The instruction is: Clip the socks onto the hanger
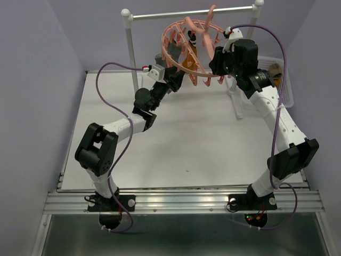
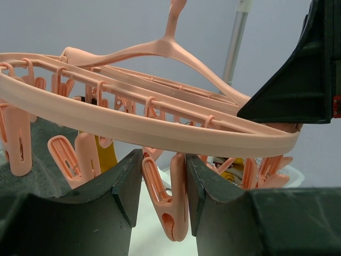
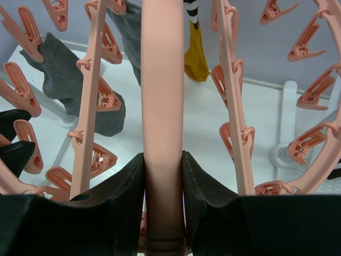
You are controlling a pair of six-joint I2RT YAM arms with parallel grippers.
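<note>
The pink hanger point(image 1: 187, 70) hangs tilted from a white rail, with clips around its ring. At its near edge my left gripper point(image 1: 177, 79) is shut on a pink clip point(image 2: 180, 205), which fills the space between its fingers in the left wrist view. My right gripper point(image 1: 215, 62) is shut on a smooth pink bar of the hanger point(image 3: 162, 106). Grey socks point(image 3: 69, 80) hang on the left part of the ring, and a yellow sock point(image 3: 196, 56) with a black-and-white striped part hangs near the middle. No sock shows in either gripper.
A white basket point(image 1: 288, 96) at the back right holds brown and yellow socks point(image 1: 275, 72). White posts point(image 1: 131, 53) carry the rail point(image 1: 192, 12). Clear white table point(image 1: 186, 138) lies in front of the hanger.
</note>
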